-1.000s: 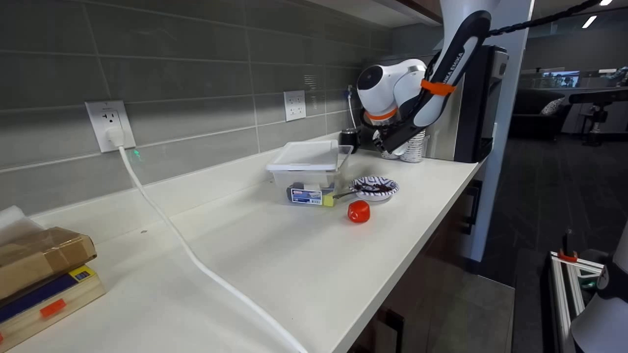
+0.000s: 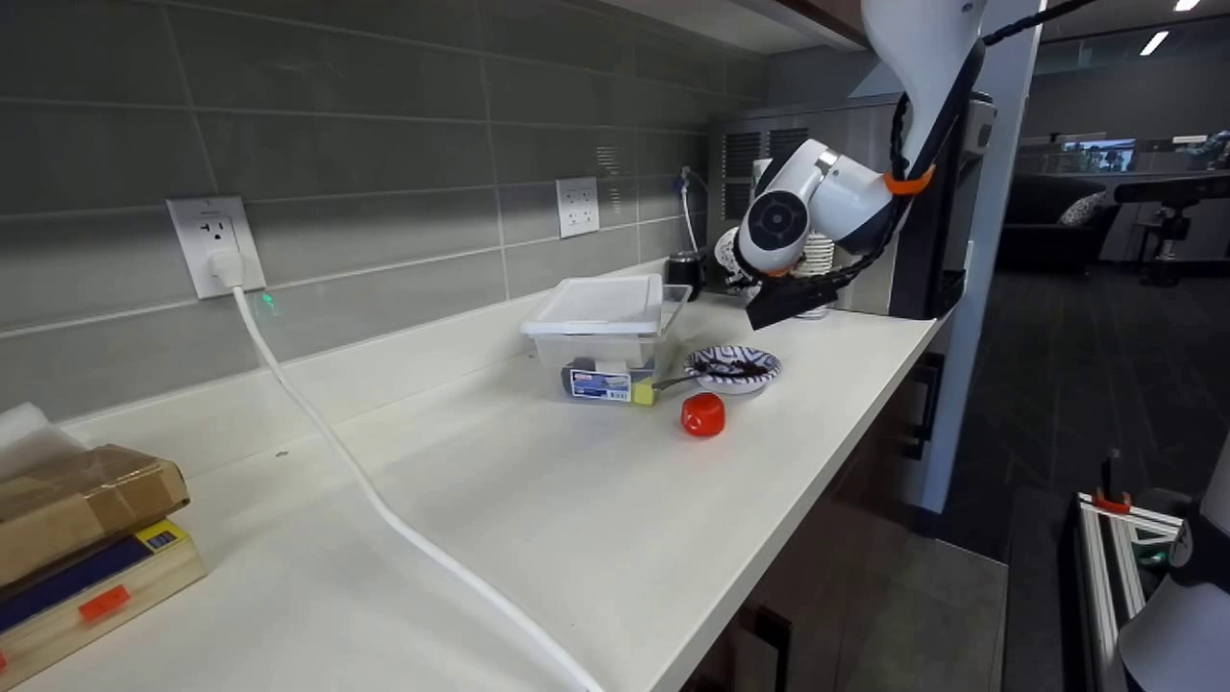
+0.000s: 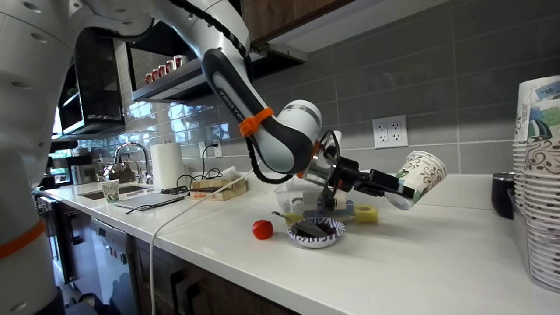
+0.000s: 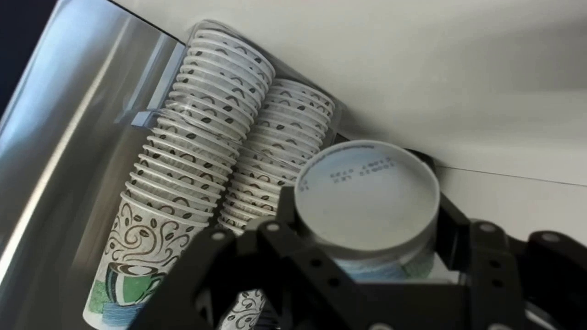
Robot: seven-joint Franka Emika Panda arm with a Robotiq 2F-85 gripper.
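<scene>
In exterior view 2 a patterned paper cup is held tilted above the counter, with my gripper shut on it near its base. The wrist view looks straight at the cup's pale round bottom, which sits between the black fingers. A blue-and-white patterned bowl rests on the counter below and nearer the camera, with a dark spoon-like utensil lying across it. Left of that bowl is a red round object. From exterior view 1 the held cup is mostly hidden behind the arm.
Tall stacks of paper cups stand against a shiny metal appliance. A black tumbler is beside them. A clear lidded bin and a yellow sponge lie near the wall. The counter's front right is clear in exterior view 2.
The arm's wrist has turned over and moved slightly to the right in exterior view 1, swinging the gripper end round. The bowl, red object and bin have stayed put.
</scene>
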